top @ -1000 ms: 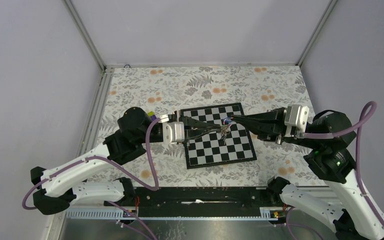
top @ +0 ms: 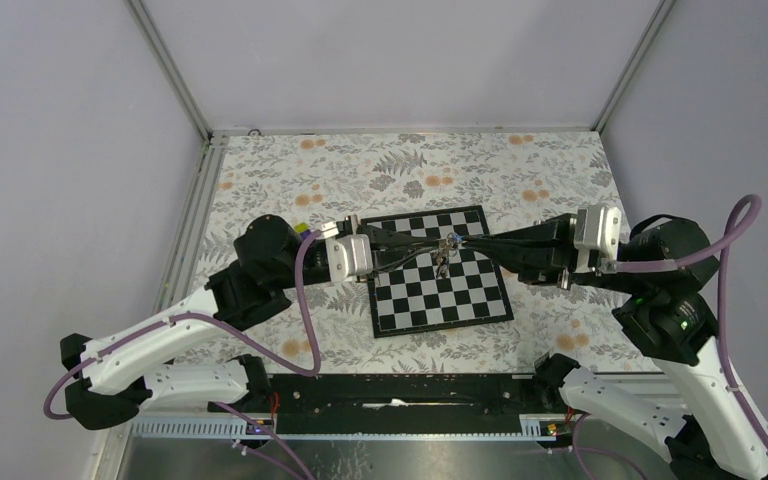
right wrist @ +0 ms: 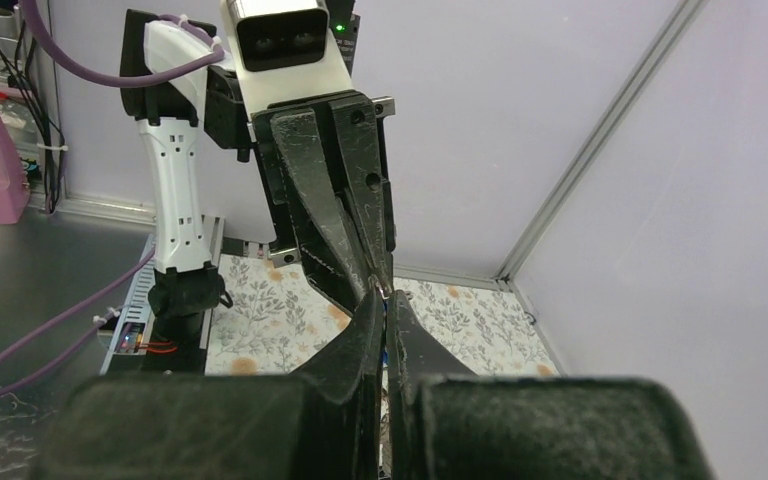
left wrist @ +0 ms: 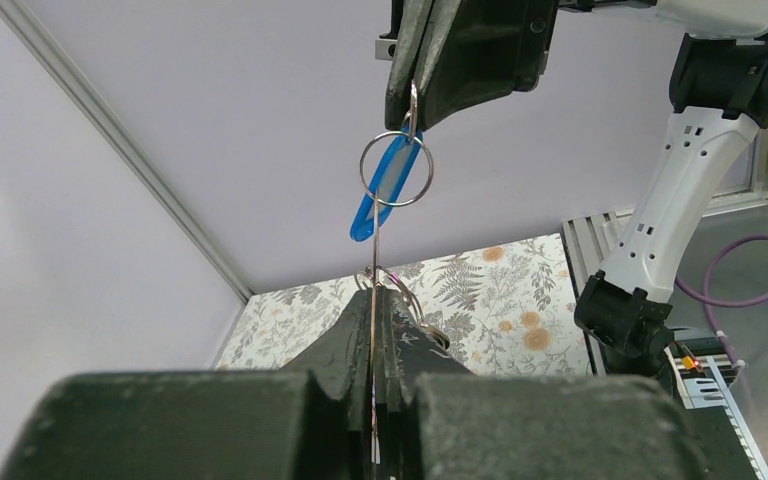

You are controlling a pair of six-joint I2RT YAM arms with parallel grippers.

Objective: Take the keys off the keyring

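Observation:
Both grippers meet tip to tip over the checkered board [top: 440, 270]. In the left wrist view my right gripper is shut on a small metal ring [left wrist: 413, 97]. A blue tag [left wrist: 390, 185] and a round split ring [left wrist: 365, 160] hang below it. From that round ring a thin metal line, perhaps a ring seen edge-on, runs down between the fingertips of my left gripper, which is shut on it. Metal pieces [left wrist: 415, 305], probably keys or rings, show behind the left fingertips. In the top view the keys [top: 442, 266] dangle beneath the tips.
A floral sheet [top: 310, 170] covers the table around the board and is mostly clear. A small yellow item [top: 301, 227] lies partly hidden behind the left arm. Grey walls stand at the back and sides.
The right arm has shifted slightly, and the blue tag and hanging keys have swung a little to the left. The left arm's fingertips have moved a little toward the back. Both grippers look shut throughout.

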